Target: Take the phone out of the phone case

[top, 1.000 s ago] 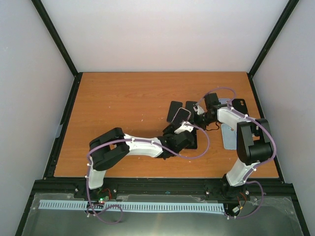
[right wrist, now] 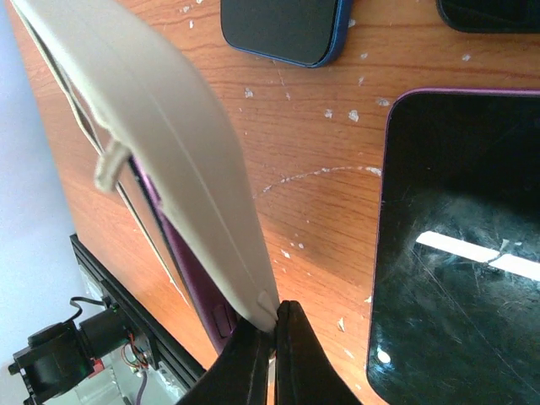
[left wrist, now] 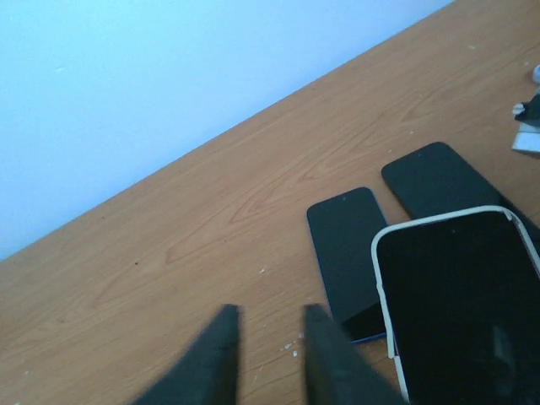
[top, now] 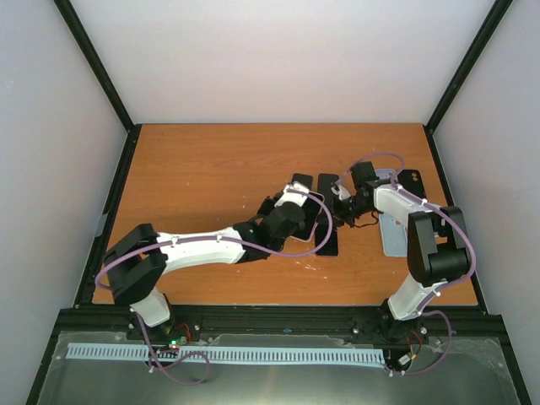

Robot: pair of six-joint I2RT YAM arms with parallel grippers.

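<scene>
Tilted up off the table, a black-screened phone (left wrist: 460, 295) sits inside a pale-rimmed case (left wrist: 381, 283). Seen edge-on in the right wrist view, the cream case (right wrist: 190, 135) shows the phone's purple side (right wrist: 190, 270) along it. My right gripper is shut, its tips at the case's thin edge, pinching it about midway along a long side. In the left wrist view, the blurred fingers of my left gripper stand apart with bare table between them, left of the case. From above, the left arm partly covers the case.
A blue-edged phone (left wrist: 344, 245) and a black phone (left wrist: 439, 173) lie flat close by; another purple-edged phone (right wrist: 464, 245) lies below the right gripper. A light blue case (top: 393, 238) and a black one (top: 412, 180) are at the right. The table's left half is largely clear.
The fingers of my left gripper closed at the cased phone but caught nothing. My left gripper has moved left and up the table. The cased phone has swung into a different tilt, its lower end nearer the front. The right arm has barely moved.
</scene>
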